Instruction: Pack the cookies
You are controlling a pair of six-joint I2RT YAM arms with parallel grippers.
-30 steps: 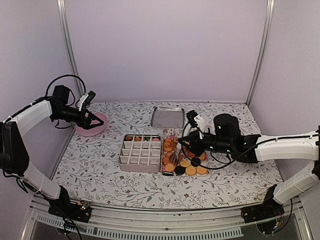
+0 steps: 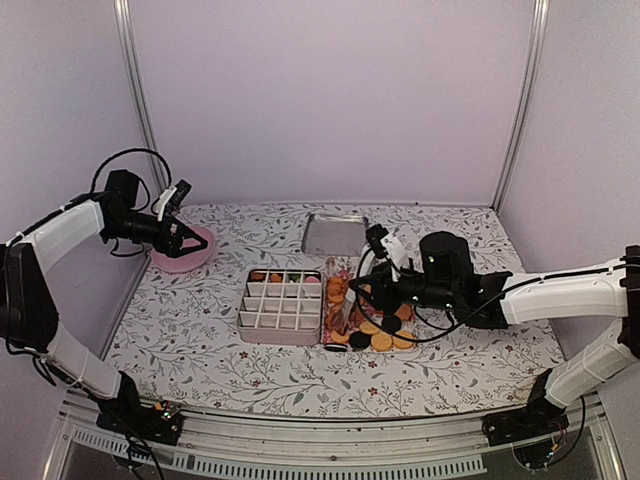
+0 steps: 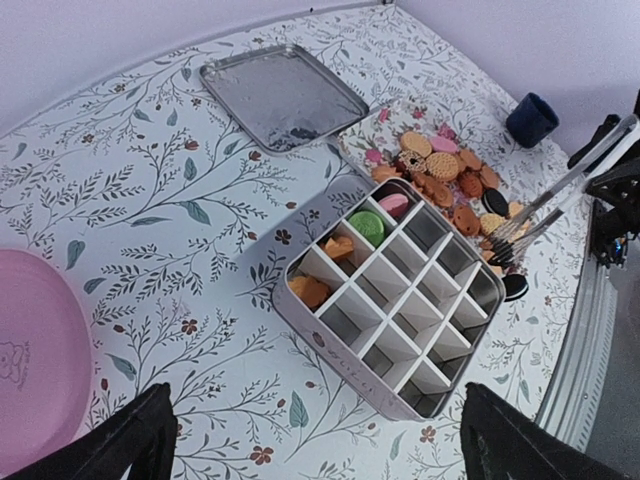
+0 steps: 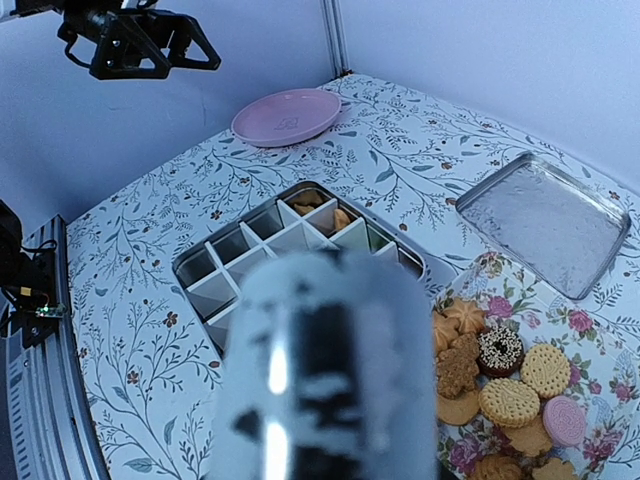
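Observation:
The grid box (image 2: 280, 335) stands mid-table, its back compartments holding tan cookies, a green cookie (image 3: 367, 226) and a pink one (image 3: 393, 203); many front compartments are empty. Assorted cookies (image 4: 525, 400) lie on a floral mat right of the box. My right gripper (image 2: 355, 300) holds metal tongs angled down over the cookies near the box; whether anything is between the tong tips is unclear, and they blur in the right wrist view. My left gripper (image 2: 176, 240) is raised, open, above the pink plate (image 4: 285, 105).
An empty metal tray (image 2: 335, 235) lies behind the cookies. A dark cup (image 3: 532, 118) stands at the right. The table left of and in front of the box is clear.
My right arm and the tongs have shifted slightly over the cookies, toward the left in the top view. The left arm has stayed still.

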